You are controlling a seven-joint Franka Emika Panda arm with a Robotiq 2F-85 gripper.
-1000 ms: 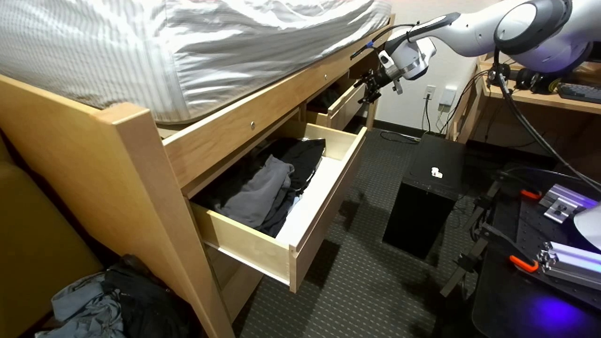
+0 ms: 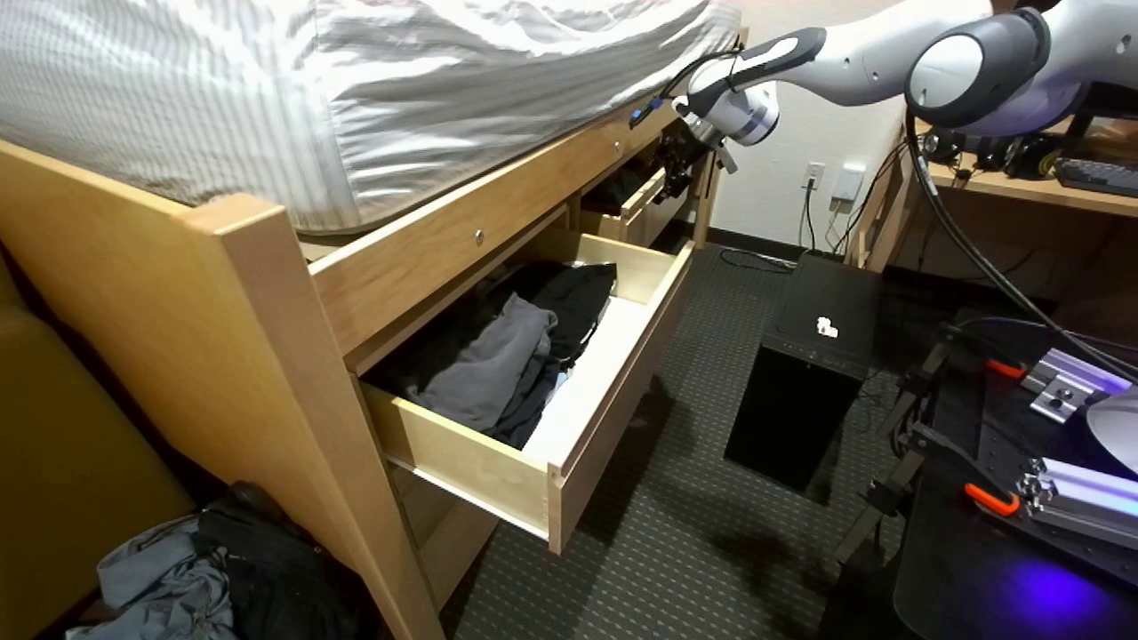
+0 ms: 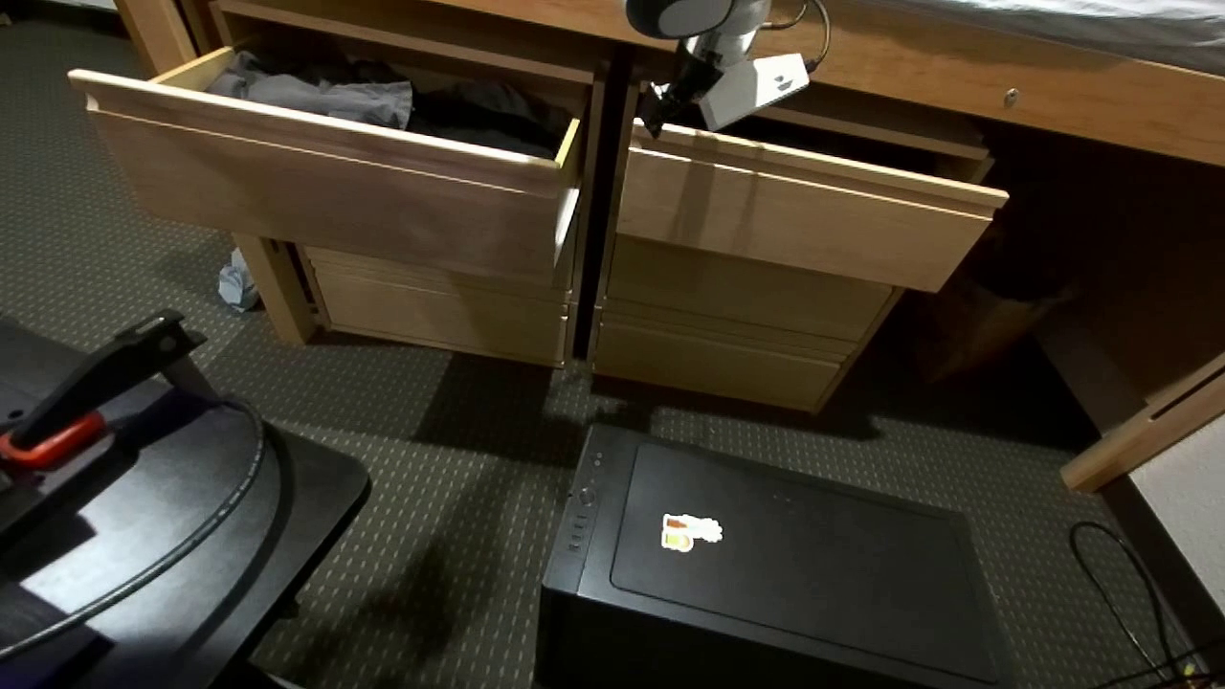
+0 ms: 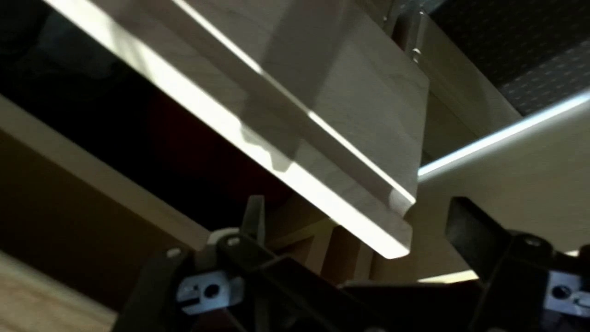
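My gripper is open, its two dark fingers wide apart in the wrist view. The front panel point(image 4: 332, 121) of the far drawer runs diagonally ahead of them, and its near top corner shows in the gap between the fingers. Whether either finger touches the wood, I cannot tell. In exterior view 1 the gripper point(image 2: 672, 171) is at the top edge of that partly pulled-out drawer point(image 2: 653, 217). From exterior view 2, it appears at the left end of the same drawer front point(image 3: 792, 218), fingers partly hidden by the white wrist housing point(image 3: 754, 90).
The neighbouring drawer point(image 2: 624, 373) stands pulled out, with grey and black clothes point(image 2: 485, 357) inside. Above is a mattress point(image 2: 448, 96) on the wooden frame. A black computer case point(image 3: 781, 551) occupies the floor before the drawers. More clothes point(image 2: 213, 576) lie by the bed's near end.
The arm has moved leftward in exterior view 1, bringing my gripper from in front of the far drawer to its top edge. Both drawers look unmoved.
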